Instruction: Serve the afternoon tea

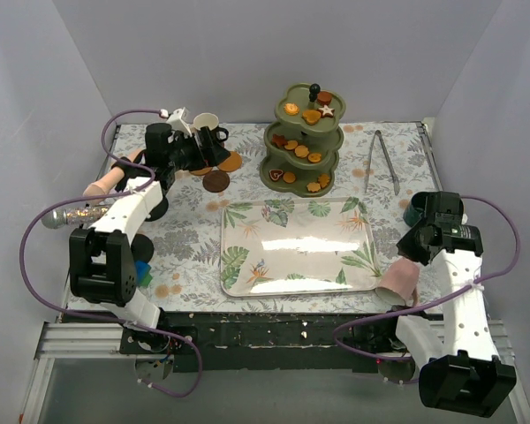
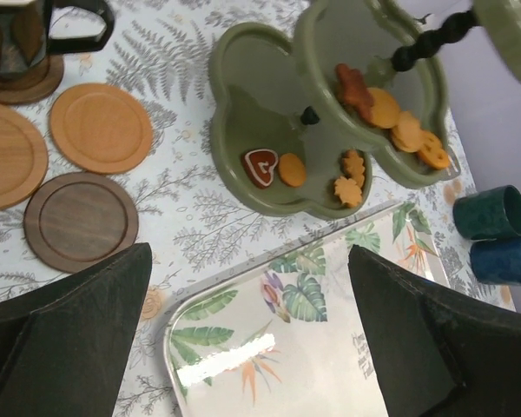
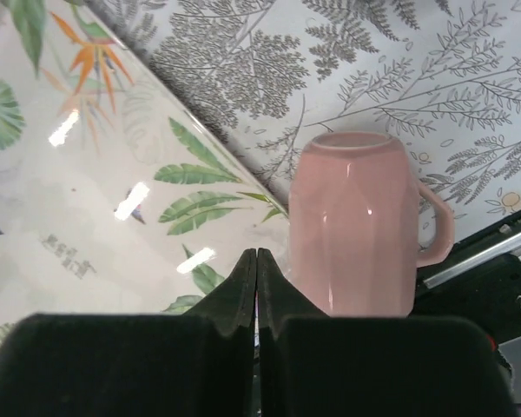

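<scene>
A pink mug (image 3: pixel 354 226) lies on its side between the tray's right edge and the table's front edge, its handle pointing right. My right gripper is shut just above it, nothing between its fingertips. My left gripper (image 1: pixel 210 150) stands open over the back left, above wooden coasters (image 2: pixel 101 129) and near a dark mug (image 2: pixel 9 39). A three-tier green stand (image 1: pixel 305 177) holds biscuits at the back. The patterned tray (image 1: pixel 297 247) lies empty in the middle.
Dark teal and blue cups (image 2: pixel 491 213) stand at the right, behind the pink mug. Tongs (image 1: pixel 389 163) lie at the back right. More cylindrical items (image 1: pixel 102 184) lie at the far left, partly behind the left arm.
</scene>
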